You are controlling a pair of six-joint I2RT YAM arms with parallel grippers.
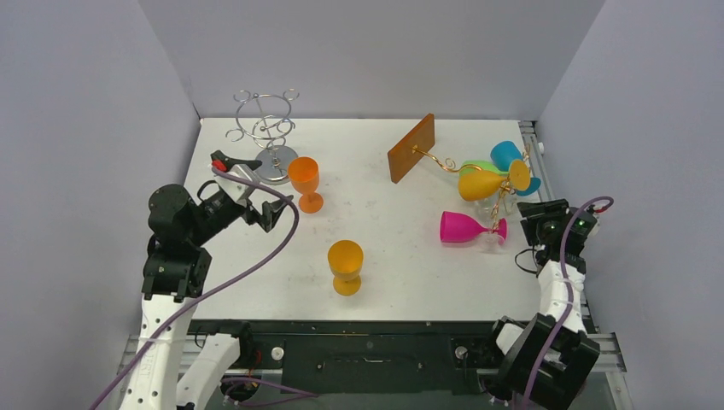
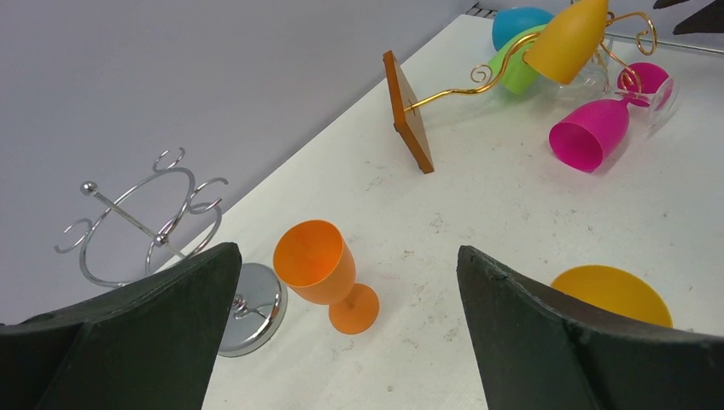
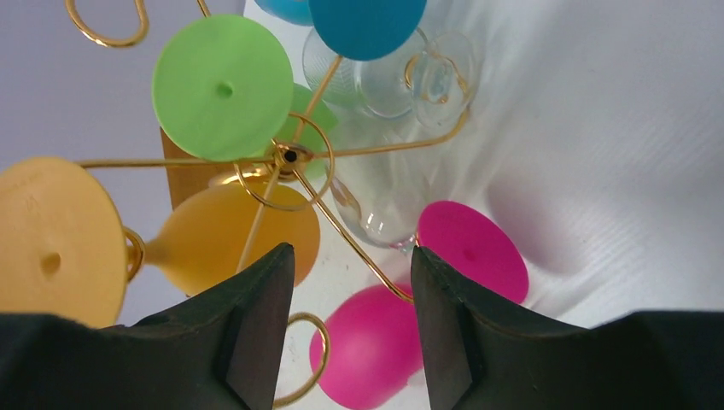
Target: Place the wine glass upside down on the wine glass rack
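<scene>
A gold rack with a wooden base [image 1: 412,148] lies tipped on its side at the right. Its arms carry yellow [image 1: 480,184], green [image 3: 222,85], blue [image 1: 505,155], clear and pink [image 1: 462,227] glasses, the pink one low against the table. Upright and empty, a silver rack [image 1: 274,164] stands at the back left. An orange glass [image 1: 304,174] and a yellow-orange glass [image 1: 346,259] are upright on the table. My left gripper [image 1: 275,182] is open beside the silver rack, nothing between its fingers. My right gripper has its fingers apart, near the gold rack's top end, away from its wooden base.
Between the yellow-orange glass and the tipped rack the white table [image 1: 393,213] is clear. Walls close off the back and sides. Gold wire loops [image 3: 309,363] pass close to my right fingers.
</scene>
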